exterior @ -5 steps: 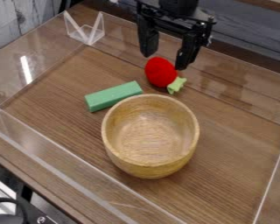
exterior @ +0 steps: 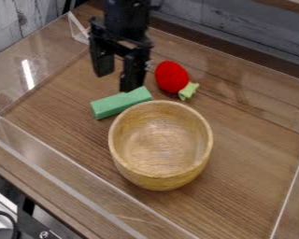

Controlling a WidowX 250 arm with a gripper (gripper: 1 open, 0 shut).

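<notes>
My dark gripper (exterior: 119, 58) hangs over the upper left of the table, above and just behind a green block (exterior: 121, 104). Its fingers appear apart, with nothing seen between them. A red strawberry-like object with a green top (exterior: 172, 77) lies to the right of the gripper. A large tan bowl (exterior: 161, 168) sits in the lower middle, in front of the green block.
The wooden tabletop (exterior: 252, 177) is clear on the right and at the left. Dark cables lie at the lower left corner, off the table's edge.
My gripper has moved left from over the red object to over the area behind the green block. The objects on the table look unmoved.
</notes>
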